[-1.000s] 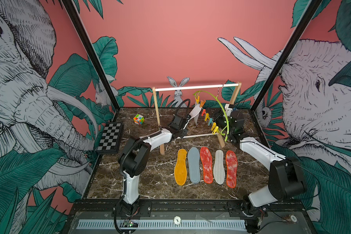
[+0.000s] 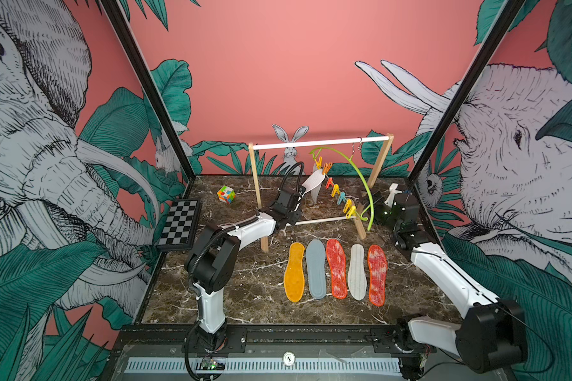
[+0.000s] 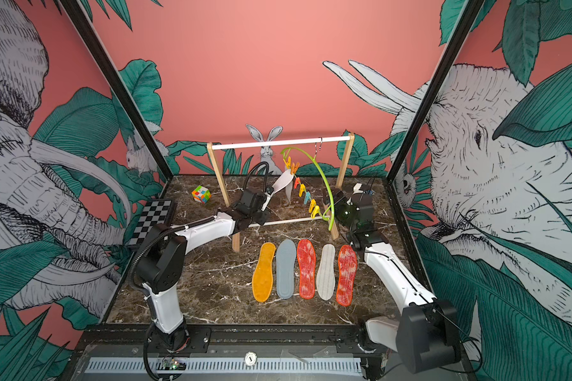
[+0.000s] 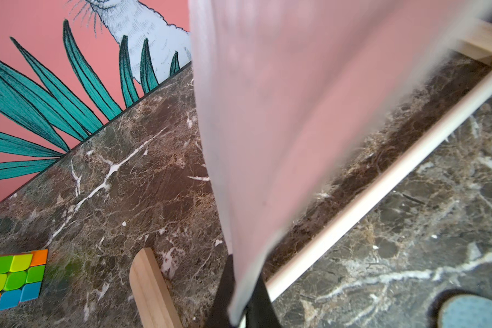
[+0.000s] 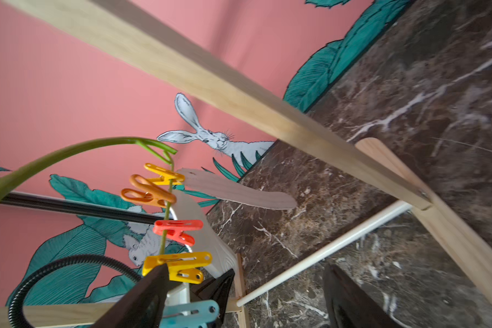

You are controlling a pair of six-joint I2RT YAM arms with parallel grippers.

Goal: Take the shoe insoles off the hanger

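A green hanger (image 2: 360,177) with coloured clips (image 2: 335,189) hangs from the rack's white bar (image 2: 317,141). Pale insoles (image 3: 281,181) hang at its upper clips; one fills much of the left wrist view (image 4: 289,109). My left gripper is shut on the lower tip of that pale insole. My right gripper is open, to the right of the hanger, with clips in view beyond its fingers. Five insoles lie in a front row: orange (image 2: 294,271), blue-grey (image 2: 316,270), red (image 2: 336,270), white (image 2: 356,272) and red (image 2: 377,275).
The wooden rack's posts (image 2: 256,184) and lower rod (image 4: 382,191) stand around the hanging things. A cube puzzle (image 2: 225,193) and a checkered board (image 2: 176,222) are at the left. The front left table is clear.
My right arm has moved toward the front right, away from the hanger. My left gripper and the pale insole have shifted slightly left, and the hanger has swung a little.
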